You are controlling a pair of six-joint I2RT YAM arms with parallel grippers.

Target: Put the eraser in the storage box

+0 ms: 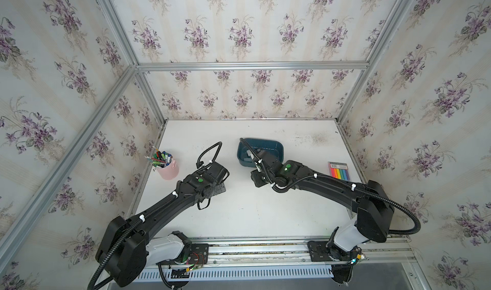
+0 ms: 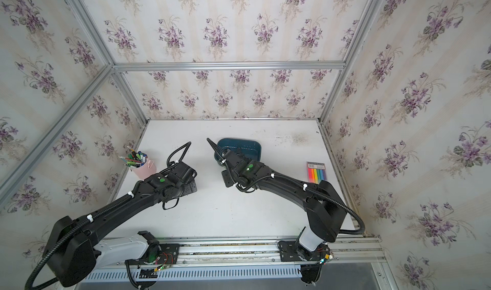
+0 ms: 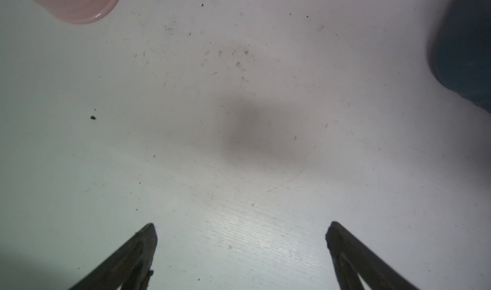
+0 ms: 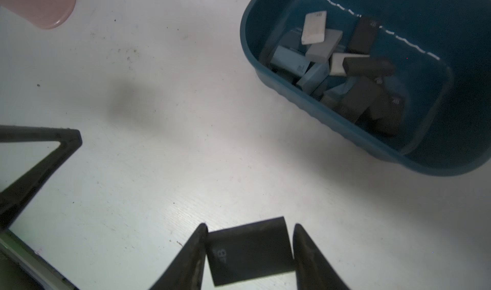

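Note:
A dark eraser (image 4: 248,249) sits between the fingertips of my right gripper in the right wrist view, held above the table just short of the near side of the blue storage box (image 4: 317,111). The box holds several grey, white and dark erasers. From above, the right arm partly covers the box (image 1: 273,149). My left gripper is open over bare table, left of the box, with nothing between its fingers.
A pink cup of pens (image 1: 167,169) stands at the back left. A pack of coloured markers (image 1: 339,172) lies at the right. The white table (image 1: 194,131) is clear elsewhere.

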